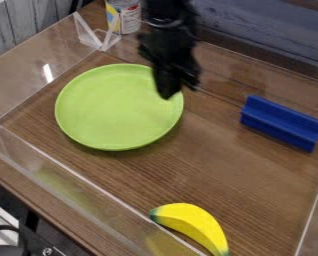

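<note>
My gripper [166, 84] is a black, motion-blurred shape at the top centre, over the right rim of the green plate [111, 108]; it looks shut, and I see nothing clearly between its fingers. A blue block [282, 124] lies on the wooden surface at the right. A yellow banana [194, 226] lies at the front, right of centre.
A can [122, 15] stands at the back left, with a white object [98, 36] near it. Clear walls edge the tray at the left and front. The wood between plate, block and banana is bare.
</note>
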